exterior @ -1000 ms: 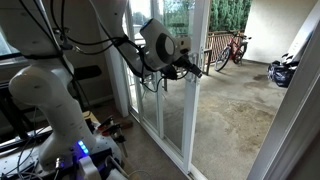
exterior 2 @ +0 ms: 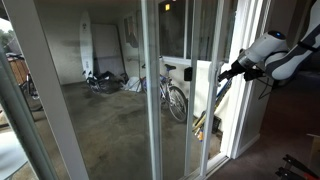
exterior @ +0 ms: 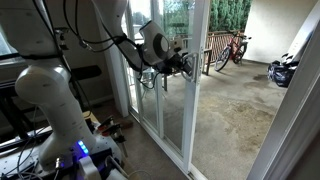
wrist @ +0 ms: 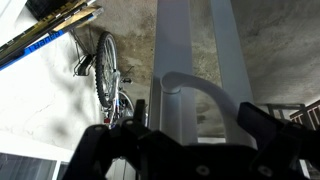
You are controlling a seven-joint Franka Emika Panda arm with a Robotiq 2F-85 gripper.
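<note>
A white-framed glass sliding door (exterior: pixel 190 110) stands in front of my arm. In the wrist view a curved white handle (wrist: pixel 205 88) stands out from the door frame and runs down toward my gripper. The dark fingers are spread apart, with part of the handle in the gap between them. Contact cannot be made out. Exterior view 1 shows the gripper (exterior: pixel 187 66) close to the door's vertical frame. In exterior view 2 the gripper (exterior 2: pixel 229 72) is beside the white frame at the right.
Beyond the glass lies a concrete patio (exterior: pixel 240 105) with a red bicycle (exterior: pixel 232 50) and a dark covered item (exterior: pixel 283 70). A white bicycle (exterior 2: pixel 172 95) and a surfboard (exterior 2: pixel 86 48) stand outside too. The patio floor is largely clear.
The arm's hand has shifted slightly left and turned near the door frame. The door shows no clear movement.
</note>
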